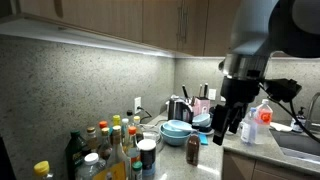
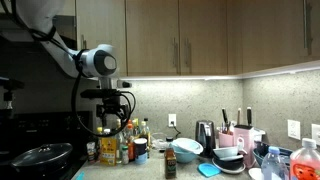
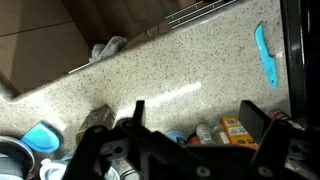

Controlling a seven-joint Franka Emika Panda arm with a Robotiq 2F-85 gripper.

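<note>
My gripper is open, its two dark fingers apart with counter, bottle tops and an orange box showing between them in the wrist view. It hangs high above the counter, near the row of bottles, in exterior view 2. A brown container stands alone on the counter; it shows left of the gripper in the wrist view. A light-blue utensil lies on the counter at the upper right of the wrist view. A flat blue item lies at the lower left.
Several bottles crowd along the back wall beside a white-and-dark canister. Blue bowls and a kettle stand farther along. A black pan sits on the stove. The counter's middle is clear.
</note>
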